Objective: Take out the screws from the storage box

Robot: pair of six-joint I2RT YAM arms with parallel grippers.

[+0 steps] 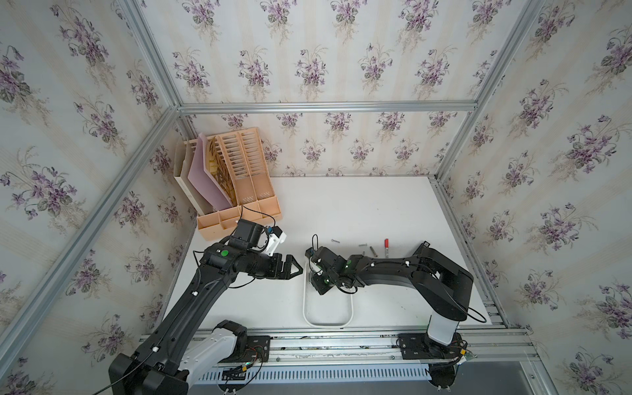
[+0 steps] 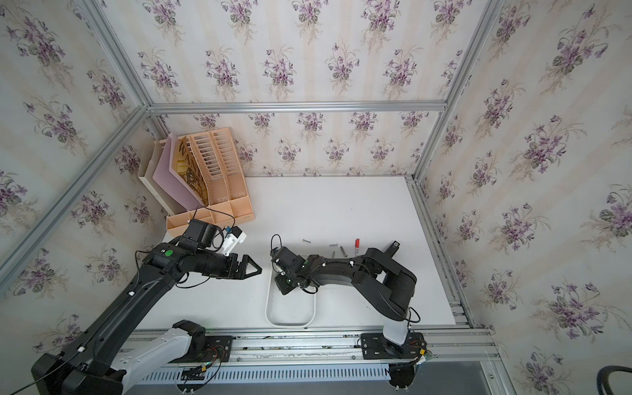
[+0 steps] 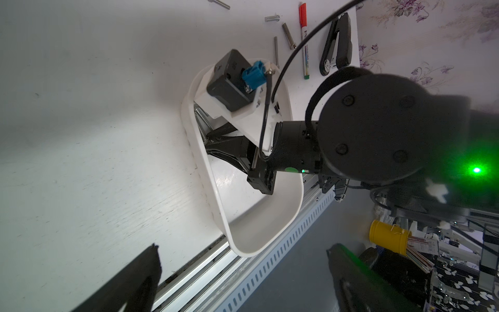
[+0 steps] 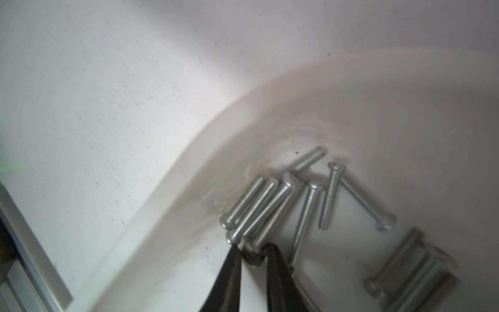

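The white storage box (image 3: 260, 228) stands on the table, with several silver screws (image 4: 306, 218) in a loose cluster at one end of its floor. Down inside it is my right gripper, its fingertips slightly apart at the lower end of the cluster. One screw head (image 4: 253, 257) shows between or just beyond these tips; whether they touch it I cannot tell. My left gripper (image 1: 293, 267) hovers left of the box, wide open and empty. In the left wrist view its dark fingers (image 3: 140, 278) stand far apart. From above, the right arm hides the screws.
Several loose screws (image 3: 288, 36) lie on the table behind the box, near a red-capped pen (image 3: 304, 46) and a black stapler (image 3: 337, 44). Thicker bolts (image 4: 421, 275) share the box floor. A wooden rack (image 1: 240, 171) fills the back left; the back middle is clear.
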